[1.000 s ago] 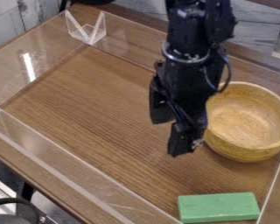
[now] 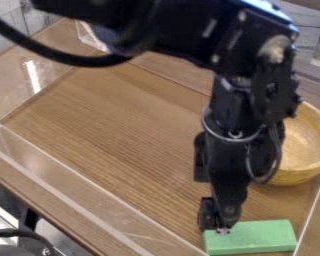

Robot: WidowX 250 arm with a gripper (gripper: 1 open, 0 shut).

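Observation:
My black gripper (image 2: 219,216) is low at the lower right, its tip over the near left end of a green rectangular block (image 2: 256,238) on the wooden table. The fingers are open by what little shows, seen edge-on; whether they touch the block is unclear. A yellow bowl (image 2: 302,140) sits behind the arm at the right, partly hidden by it.
The wooden tabletop (image 2: 103,130) is clear on the left and middle. A transparent edge strip runs along the left side, with black cables at the lower left corner and over the upper left.
The gripper has moved down and toward the camera, from beside the bowl to the green block. The block and bowl have not moved visibly.

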